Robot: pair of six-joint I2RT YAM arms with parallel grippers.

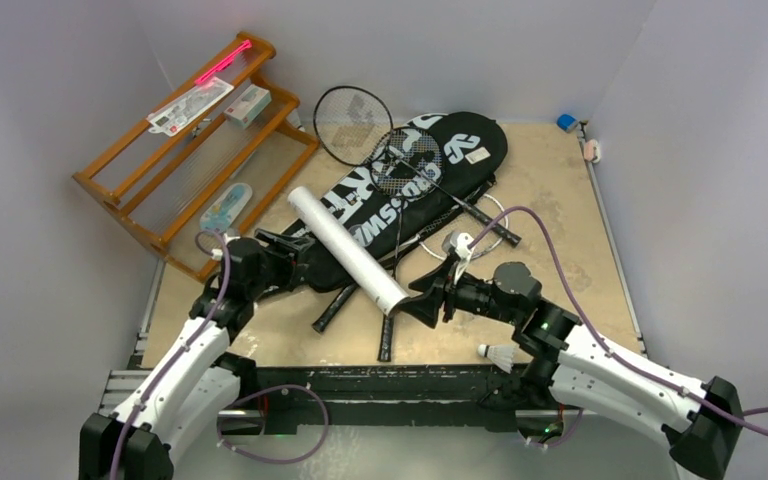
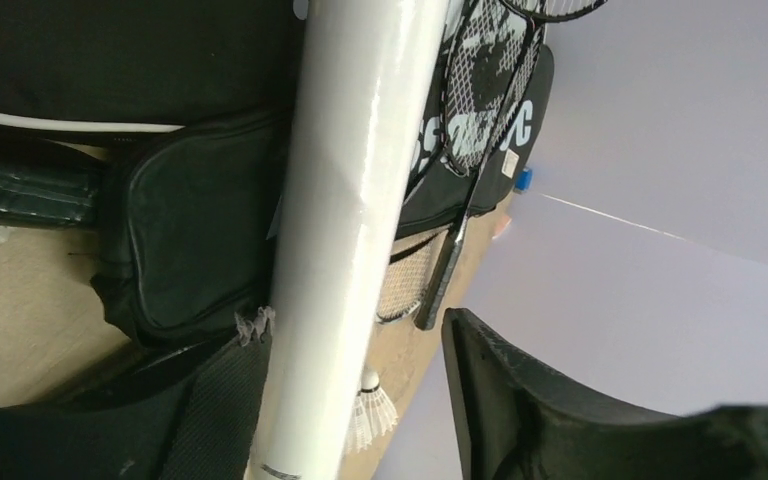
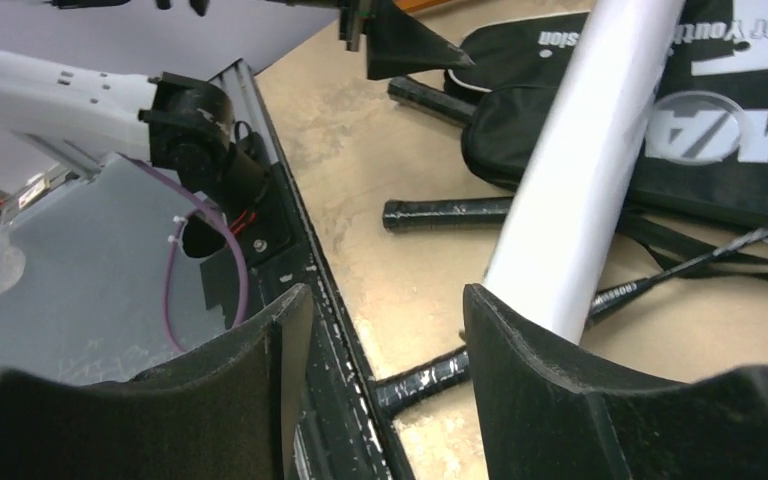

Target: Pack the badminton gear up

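The white shuttlecock tube (image 1: 345, 250) lies diagonally over the black racket bag (image 1: 465, 150), its lower end beside my right gripper (image 1: 425, 300). My left gripper stands open around the tube's line in the left wrist view, the finger on the right side apart from it. My right gripper is open, the tube just beyond its right finger. Rackets (image 1: 391, 355) lie on and under the bag, handles toward the front edge. A shuttlecock (image 1: 497, 355) sits by my right arm's base.
A wooden shelf (image 1: 160, 240) with small items stands at the back left, close to my left arm. Walls enclose the back and sides. The floor (image 1: 570, 240) is clear on the right; a small blue object (image 1: 566, 123) is at its back corner.
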